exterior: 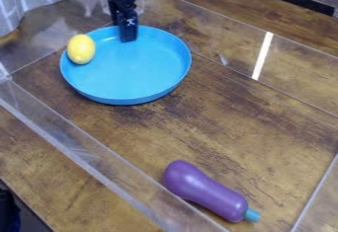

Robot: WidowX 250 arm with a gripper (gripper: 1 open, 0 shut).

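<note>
A blue round plate (138, 68) lies on the wooden table, with a yellow egg-shaped object (81, 49) on its left side. My dark gripper (125, 29) is at the top of the view, over the plate's back rim; its fingers are small and dark, and I cannot make out how far apart they are. A purple eggplant-like object (205, 190) with a teal tip lies apart at the front right.
Clear plastic walls run along the left and right front. The wooden table (238, 108) is otherwise bare in the middle and right. A crumpled pale covering is at the back left.
</note>
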